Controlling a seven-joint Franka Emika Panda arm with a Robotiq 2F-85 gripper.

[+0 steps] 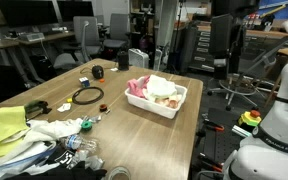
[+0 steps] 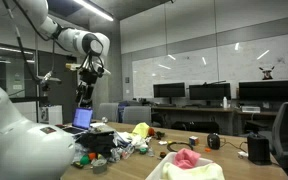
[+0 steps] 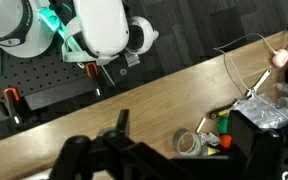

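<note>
My gripper is open, its two dark fingers wide apart and nothing between them. It hangs high above the table's edge; exterior view 1 shows it at the upper right, and exterior view 2 has the gripper raised at the left. On the wooden table sits a white bin holding pink cloth and white cloth. Toward the near left lie a clear plastic item, a green round item and a grey ring.
Yellow cloth, white cloth and dark fabric crowd the table's left side. A black cable loop and a dark mug are farther back. Bare wood lies between the clutter and the bin. The robot's base stands off the table's edge.
</note>
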